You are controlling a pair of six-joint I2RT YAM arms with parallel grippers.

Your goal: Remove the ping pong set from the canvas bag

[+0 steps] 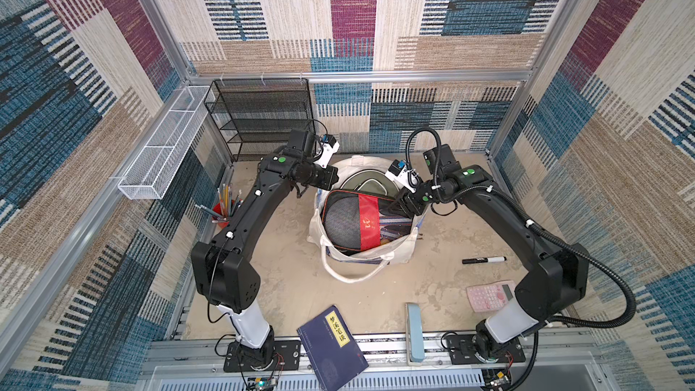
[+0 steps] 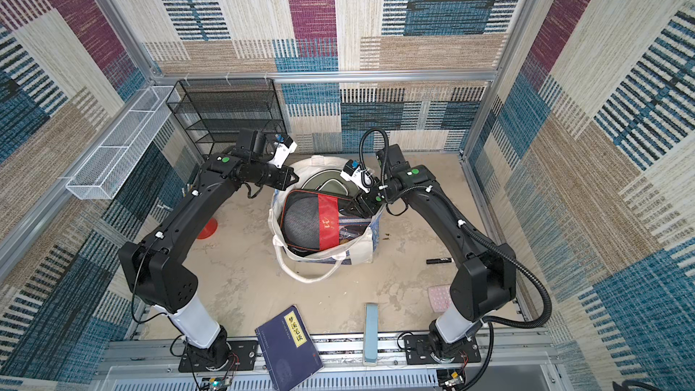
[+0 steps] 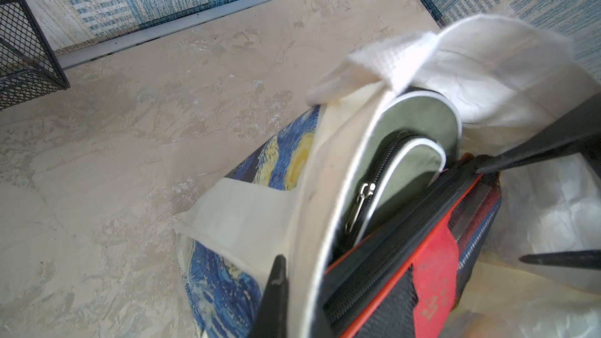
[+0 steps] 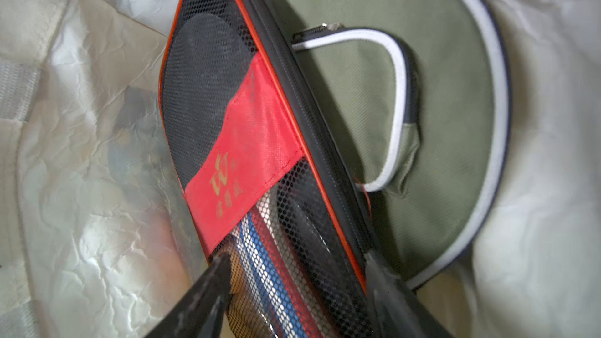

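Observation:
The ping pong set (image 1: 342, 222), a black mesh case with a red band and orange piping, lies in the canvas bag (image 1: 352, 269). Through its mesh, striped handles show in the right wrist view. My right gripper is open, its fingers on either side of the set's handle end; contact with them is unclear. At the bag's left rim, my left gripper (image 1: 333, 177) is shut on the thin canvas edge. In the left wrist view one dark finger (image 3: 273, 297) shows outside the rim, while the inner one is mostly hidden.
Inside the bag, an olive round case (image 4: 450, 112) with white piping stands right against the set. A loose bag handle (image 1: 354, 276) hangs at the front. Around lie a marker (image 1: 483, 260), calculator (image 1: 491, 296), book (image 1: 325, 362) and stapler (image 1: 414, 333).

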